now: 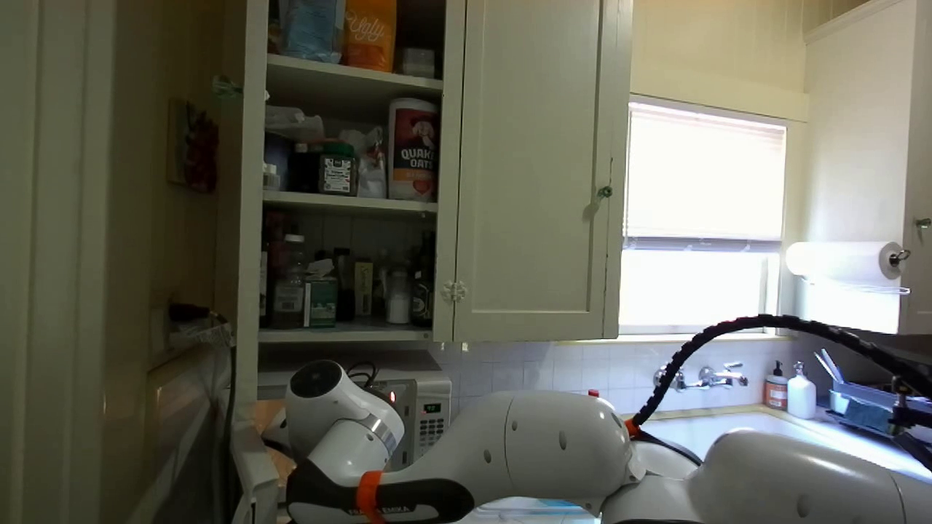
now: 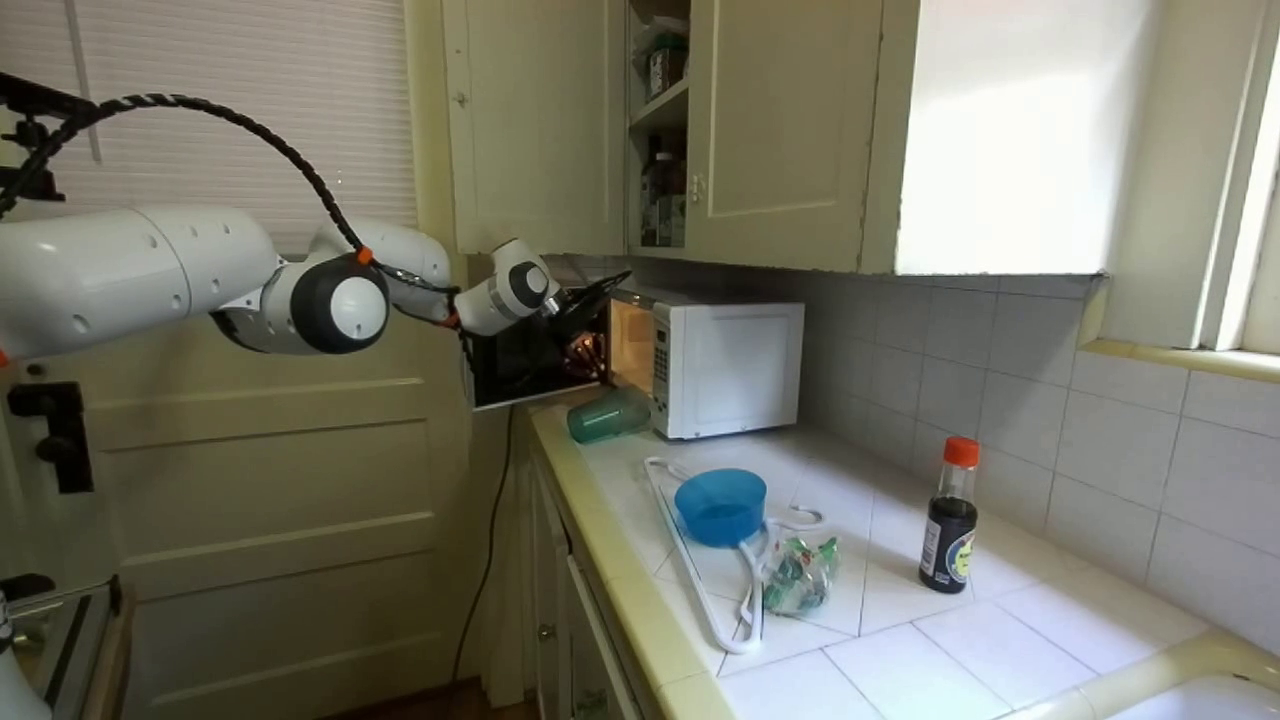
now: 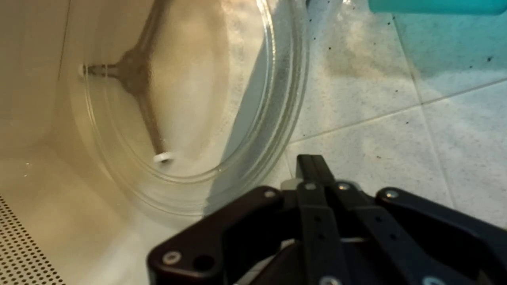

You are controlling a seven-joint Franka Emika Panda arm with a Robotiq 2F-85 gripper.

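In the wrist view my gripper has its black fingers closed together, with nothing showing between them. It is over the front of the microwave, just outside the rim of the glass turntable (image 3: 290,102). No food or dish shows on the visible part of that plate. The white microwave (image 2: 732,360) stands with its door (image 2: 516,360) swung out to the left and its inside lit. A green translucent cup (image 2: 608,414) lies on its side on the counter before it; its teal edge (image 3: 437,5) enters the wrist view at top right.
A blue bowl (image 2: 720,506), a white frame-like item (image 2: 692,582), a crumpled clear bag (image 2: 800,576) and a red-capped sauce bottle (image 2: 950,528) occupy the counter (image 2: 924,660). Cabinets (image 2: 792,120) hang above the microwave. Bare tile separates the bottle from the bag.
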